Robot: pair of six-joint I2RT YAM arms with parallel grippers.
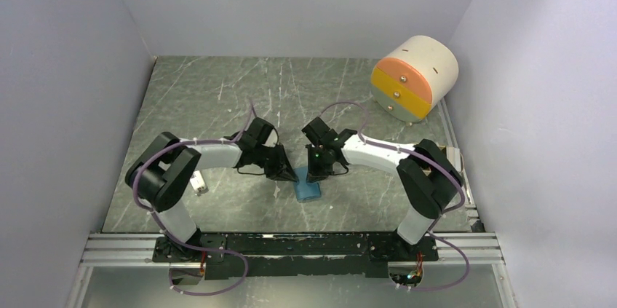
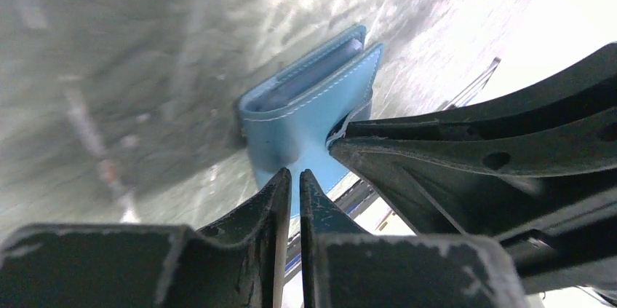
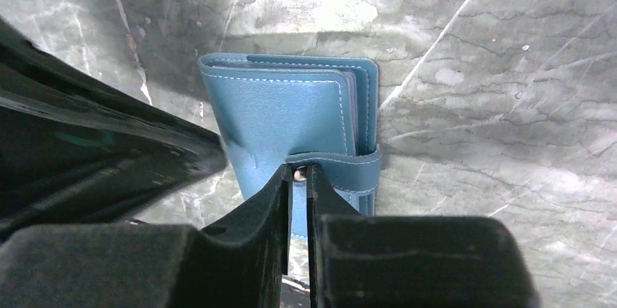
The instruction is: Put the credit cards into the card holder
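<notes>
The blue card holder (image 1: 307, 190) lies on the table between both arms, its strap (image 3: 349, 171) across one face in the right wrist view. My left gripper is at the holder's side, shut, with the blue holder visible between its fingertips. My right gripper is over the strap at its metal snap, fingertips close together with a narrow gap; whether it grips anything is unclear. Layers show along the holder's edge; I cannot tell whether cards are inside.
A rounded drawer cabinet (image 1: 413, 75) stands at the back right. A small white object (image 1: 198, 183) lies at the left, partly behind the left arm. Something light (image 1: 452, 162) at the right edge is partly hidden by the right arm. The back middle is clear.
</notes>
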